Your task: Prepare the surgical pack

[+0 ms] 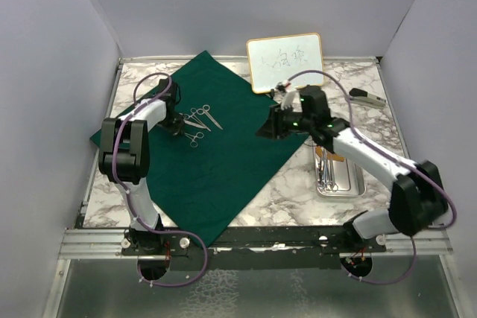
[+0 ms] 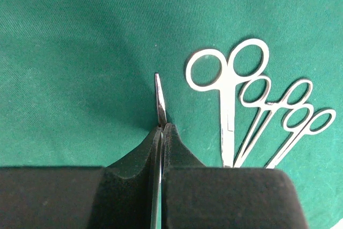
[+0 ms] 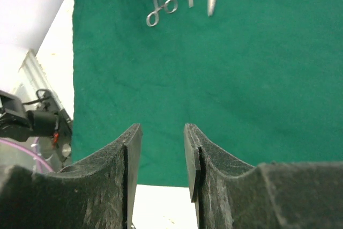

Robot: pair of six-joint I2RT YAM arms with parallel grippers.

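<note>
On the green cloth [image 1: 223, 169] lie several surgical scissors and clamps [image 1: 210, 117], seen close in the left wrist view as ring-handled tools [image 2: 227, 105]. My left gripper is shut over a slim steel instrument [image 2: 159, 92]; whether it is clamped is hard to tell. In the top view the left gripper [image 1: 176, 126] is at the cloth's left, beside the other tools. My right gripper [image 1: 270, 128] is open above the cloth's right part, empty between its fingers.
A steel tray [image 1: 350, 184] with more instruments sits at the right. A whiteboard [image 1: 285, 61] stands at the back, and a stapler-like object [image 1: 367, 98] lies at the back right. The cloth's lower middle is clear.
</note>
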